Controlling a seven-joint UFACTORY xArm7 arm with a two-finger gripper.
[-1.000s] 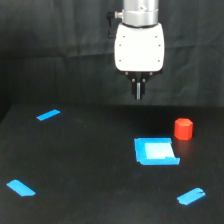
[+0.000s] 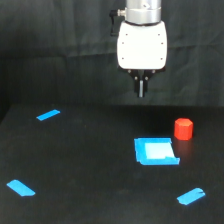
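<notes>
My gripper (image 2: 141,88) hangs from the white arm at the upper middle, well above the dark table. Its dark fingers look narrow and close together, too small to tell whether they are open or shut. No object shows between them. To the right on the table stands a small red block (image 2: 183,129) with a many-sided outline. Left of it and a little nearer the camera lies a white square (image 2: 159,150) bordered by blue tape (image 2: 154,161). The block and the taped square are apart, and the gripper touches neither.
Blue tape strips lie flat at the far left (image 2: 48,115), near left (image 2: 20,188) and near right (image 2: 191,196). The left and middle of the black tabletop (image 2: 85,160) are bare. Dark cloth (image 2: 60,60) hangs behind.
The arm and gripper have shifted slightly to the right and a touch higher in the picture. The red block, white square and tape strips stay where they were.
</notes>
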